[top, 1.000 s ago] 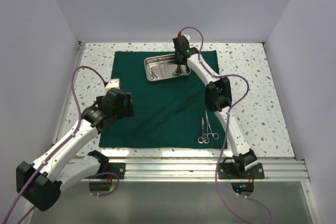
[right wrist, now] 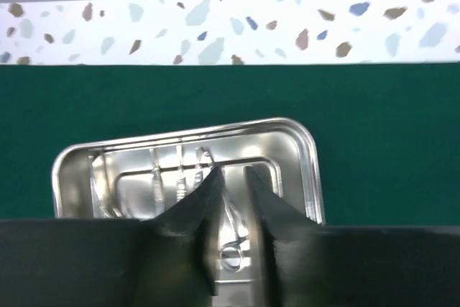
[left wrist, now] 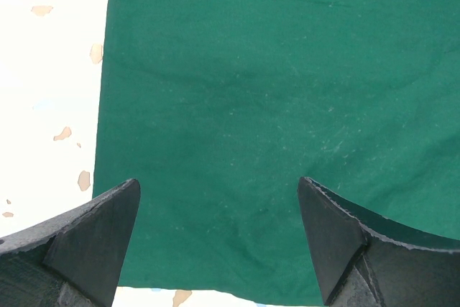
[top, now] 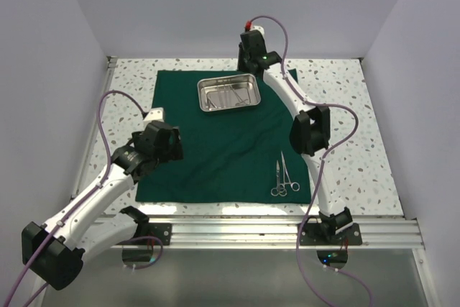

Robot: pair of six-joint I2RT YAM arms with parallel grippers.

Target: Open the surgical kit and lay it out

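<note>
The steel tray point(top: 230, 108) sits on the green cloth point(top: 215, 156) at its far side, with several instruments still lying in it. Just above its right part hovers my right gripper, its fingers slightly apart. Between and below them a ring-handled instrument point(right wrist: 231, 217) shows, lying in the tray; nothing appears held. Near the cloth's front right, two ring-handled instruments point(top: 289, 173) point(top: 277, 177) lie side by side. Over the cloth's left part, my left gripper is wide open, with only bare cloth between its fingers.
Speckled tabletop point(top: 338, 134) borders the cloth on both sides. A back wall point(top: 180, 12) rises close behind the tray. The cloth's middle is bare, apart from some wrinkles.
My right gripper has moved up and back from over the tray's right part, uncovering the instrument there. The left arm and the two instruments at the front right have stayed still.
</note>
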